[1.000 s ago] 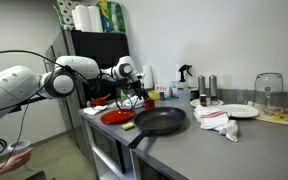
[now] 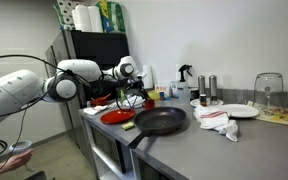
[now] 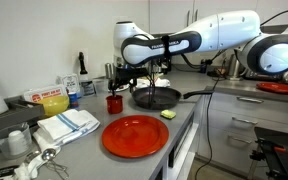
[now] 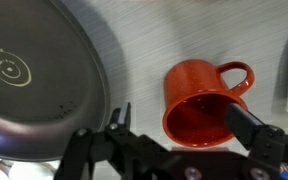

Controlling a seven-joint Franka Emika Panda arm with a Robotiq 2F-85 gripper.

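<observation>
A red mug stands upright on the grey counter in the wrist view, its handle toward the upper right. My gripper hovers over it with the fingers spread wide, one to each side of the mug. Nothing is held between them. In exterior view 2 the mug appears just below the gripper, near the black pan. From exterior view 1, the mug is small and partly hard to make out beneath the gripper.
The black pan lies close beside the mug. A red plate, a yellow-green sponge and a folded towel are also nearby. Bottles stand along the wall. Bare counter extends toward the right in exterior view 1.
The arm has come down slightly over the mug. Mug, pan and the other objects look unmoved.
</observation>
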